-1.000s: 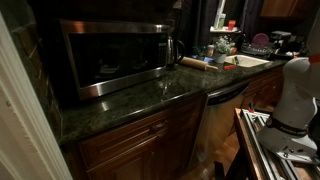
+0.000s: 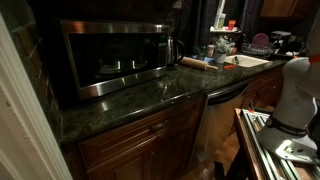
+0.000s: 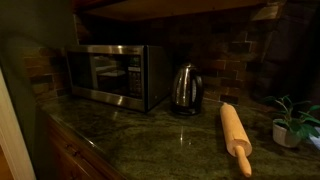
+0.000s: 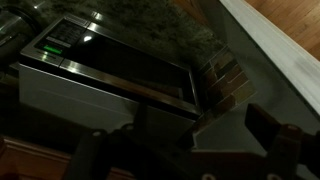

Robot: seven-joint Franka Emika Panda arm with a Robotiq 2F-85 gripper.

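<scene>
A silver microwave with a dark door [image 2: 115, 55] stands on the dark green counter, its door shut. In exterior view 2 the microwave [image 3: 108, 75] is at the left, near the wall. My wrist view shows the microwave [image 4: 115, 72] at an angle, with a small green display lit. At the bottom of that view my gripper is open, its dark fingers spread wide and nothing seen between them. The microwave lies beyond the fingers, apart from them. In exterior view 1 the white arm base [image 2: 290, 140] is at the right; the gripper cannot be made out there.
A kettle [image 3: 187, 90] stands right of the microwave. Farther right are a wooden rolling pin [image 3: 235, 135] and a potted plant [image 3: 293, 128]. The counter [image 2: 135, 103] is clear in front of the microwave. A sink [image 2: 245, 61] lies at the far right.
</scene>
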